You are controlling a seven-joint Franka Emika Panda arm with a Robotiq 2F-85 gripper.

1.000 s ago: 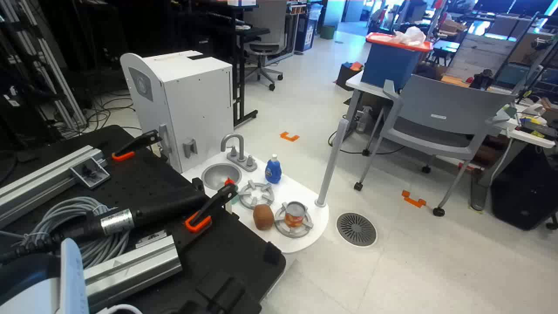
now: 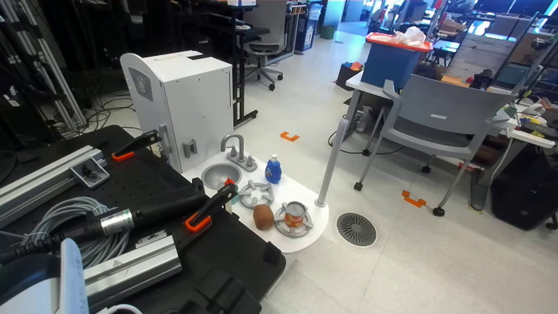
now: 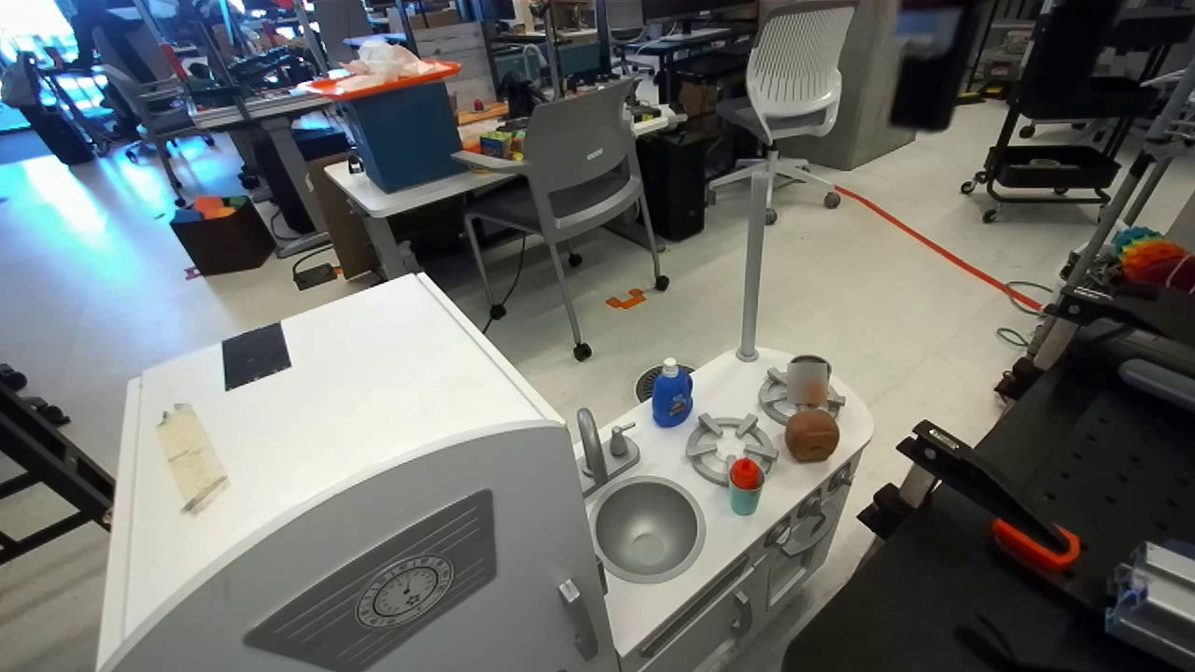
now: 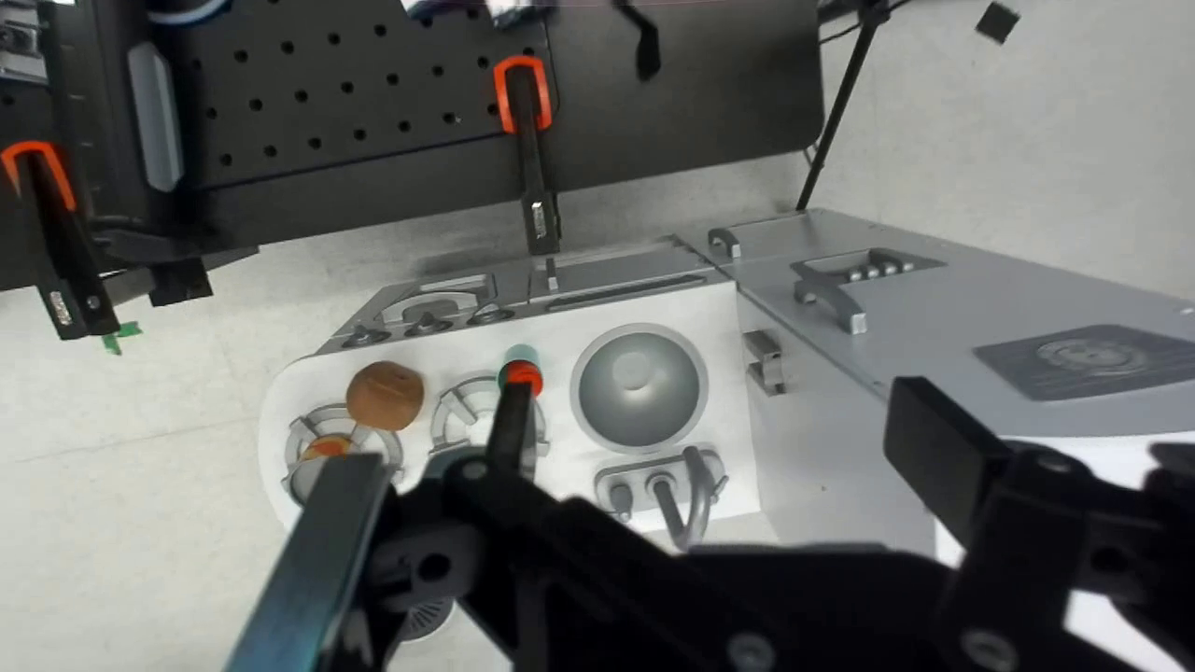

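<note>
My gripper stands open in the wrist view, its two dark fingers wide apart and nothing held between them. It hangs well above a white toy kitchen counter point(image 2: 285, 188). On the counter are a brown rounded object point(image 3: 811, 435), a teal cup with a red thing in it point(image 3: 745, 488), a blue bottle with a white cap point(image 3: 672, 394) and an orange-labelled can point(image 2: 295, 214). The can sits on one burner, with the brown object beside it. In the wrist view the blue bottle is hidden.
The counter has a grey sink bowl point(image 4: 639, 387), a tap point(image 4: 696, 499) and an upright grey post point(image 2: 333, 162). A tall white cabinet point(image 2: 196, 99) rises beside the sink. Black clamps point(image 4: 533, 168) jut from the dark table edge towards the counter.
A black part shows at the bottom edge of exterior view 1. The objects on the counter stand where they were.
</note>
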